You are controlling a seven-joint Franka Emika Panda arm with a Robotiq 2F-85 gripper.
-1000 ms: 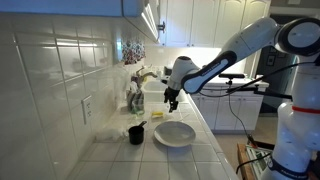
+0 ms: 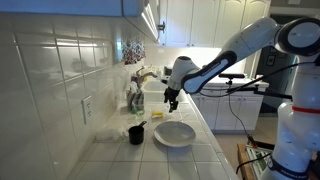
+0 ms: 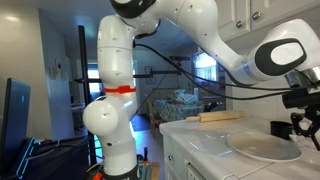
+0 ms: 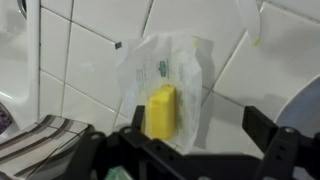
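Observation:
Above the white tiled counter hangs my gripper, pointing down. In the wrist view its two dark fingers stand wide apart, so it is open. Below them lies a translucent white sheet or bag on the tiles, with a yellow item on or in it; which, I cannot tell. The finger tips do not appear to touch the yellow item. From exterior view 1, my gripper is over the counter, just right of the small yellow item.
A large white plate or bowl sits nearer on the counter, beside a small black pot. Bottles stand near the tiled wall, with a sink beyond. A rolling pin shows in exterior view 2.

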